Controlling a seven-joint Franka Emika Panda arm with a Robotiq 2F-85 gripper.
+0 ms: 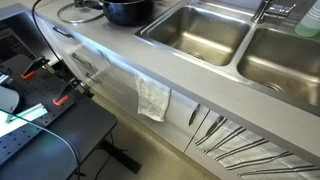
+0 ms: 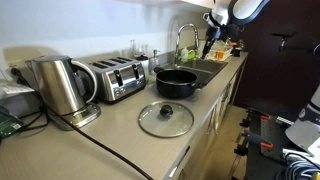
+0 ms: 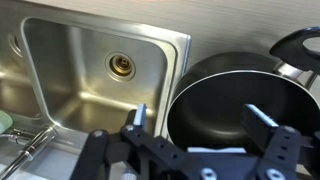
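My gripper stands open in the wrist view, its pale fingertips (image 3: 140,115) wide apart with nothing between them. Beyond the fingers, a black pot (image 3: 220,100) fills the right side, and its inside looks empty. In exterior view 2 the gripper (image 2: 213,40) hangs high above the counter, at the sink end. The same pot (image 2: 176,84) rests on the counter there, with a glass lid (image 2: 166,119) lying flat in front of it. Exterior view 1 does not show the gripper; the pot (image 1: 128,12) is cut off by its top edge.
A double metal sink (image 1: 243,44) with a faucet (image 1: 266,9) lies beside the pot. Along the wall stand a toaster (image 2: 122,82) and a kettle (image 2: 66,92). A white towel (image 1: 153,98) and a striped one (image 1: 245,152) hang on the cabinet front. The near counter is mostly clear.
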